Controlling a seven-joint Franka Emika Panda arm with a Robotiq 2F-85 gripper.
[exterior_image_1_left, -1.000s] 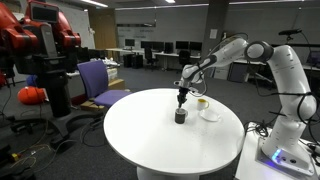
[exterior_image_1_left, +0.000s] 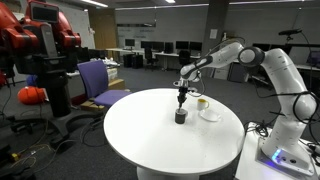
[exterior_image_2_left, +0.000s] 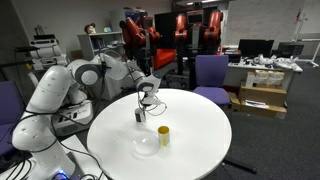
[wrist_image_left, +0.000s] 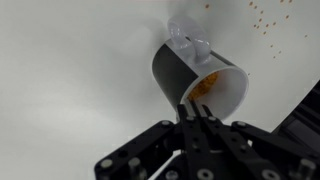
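A dark cup (exterior_image_1_left: 181, 117) stands on the white round table, and it shows again as a small dark cup (exterior_image_2_left: 139, 116) in the second exterior view. Seen from the wrist, the cup (wrist_image_left: 176, 76) has a white inside with orange bits (wrist_image_left: 204, 85) in it. A glossy white handle shows at its far side. My gripper (exterior_image_1_left: 182, 99) points down just over the cup. In the wrist view the gripper is shut, its tips at the near rim; whether the thin rim lies between them is not clear.
A yellow cup (exterior_image_2_left: 163, 135) and a pale plate (exterior_image_2_left: 147, 147) stand close by on the table (exterior_image_1_left: 150, 145). Small orange specks (wrist_image_left: 262, 20) lie on the surface beyond the cup. Much of the tabletop around them is bare.
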